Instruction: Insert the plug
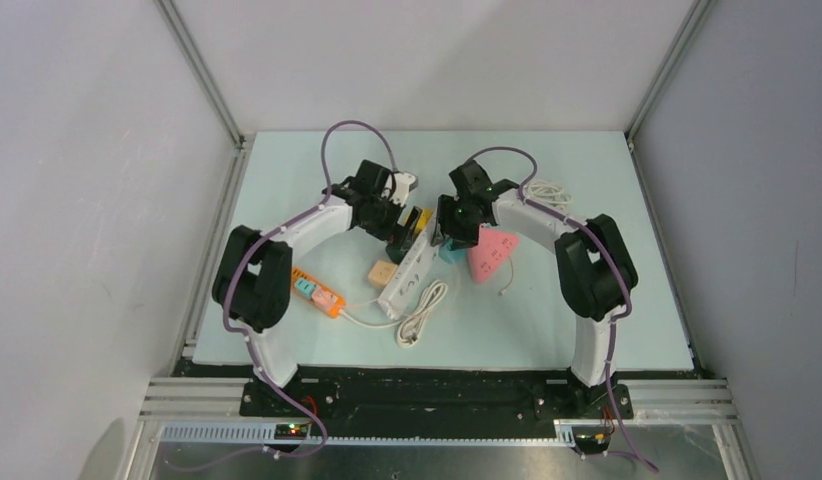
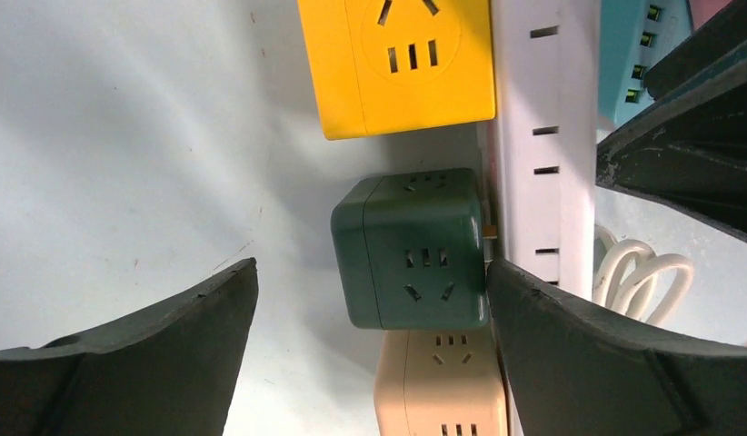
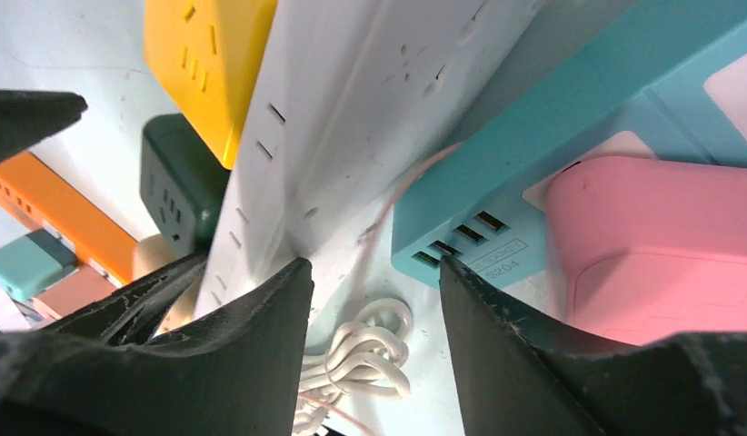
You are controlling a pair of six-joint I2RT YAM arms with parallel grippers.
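Observation:
A dark green cube plug stands beside the white power strip, with a narrow gap and a brass-coloured prong showing between them. Around the green plug my left gripper is open. Its right finger reaches to the plug's edge by the strip; the left one is well clear. On the strip's other side, my right gripper has its fingers apart with nothing held between them. One finger overlaps the strip in the right wrist view; the other is close to the teal plug.
A yellow plug and a peach plug flank the green one along the strip. The pink triangular strip, orange strip and coiled white cable lie nearby. The table's right side is mostly clear.

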